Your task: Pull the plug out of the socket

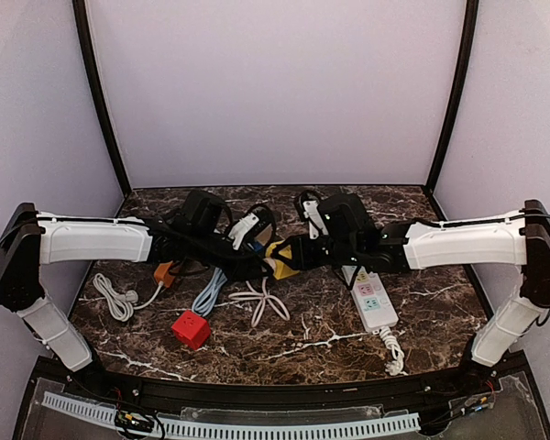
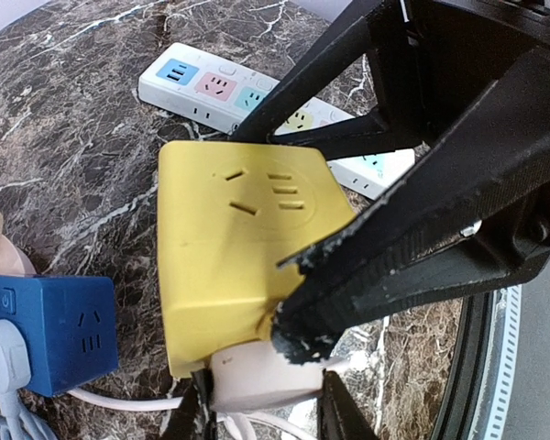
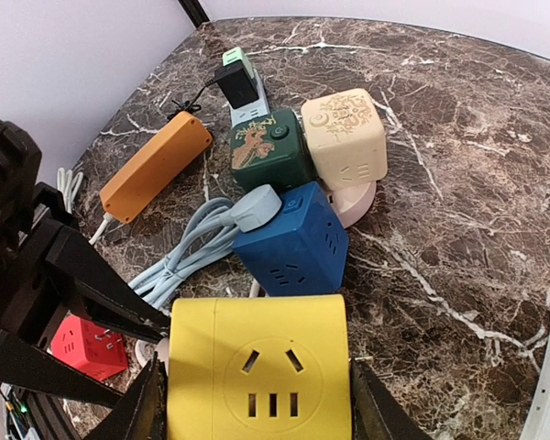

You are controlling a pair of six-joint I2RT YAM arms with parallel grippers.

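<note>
In the right wrist view a yellow cube socket (image 3: pixel 258 353) sits between the fingers of my right gripper, which is shut on it. The left wrist view shows the white plug (image 2: pixel 264 378) at the lower edge of the socket (image 2: pixel 229 247). Fingers of my left gripper lie close along both sides of the plug; whether they clamp it is unclear. How deep the plug sits in the socket is hidden. From above, both grippers meet at the socket (image 1: pixel 282 260) over the middle of the table.
A blue cube socket (image 3: pixel 298 240), a green one (image 3: pixel 268 151) and a cream one (image 3: pixel 344 137) stand behind. The red cube (image 1: pixel 192 330) is at the front left, and a white power strip (image 1: pixel 372 302) lies to the right. Open marble shows at the front middle.
</note>
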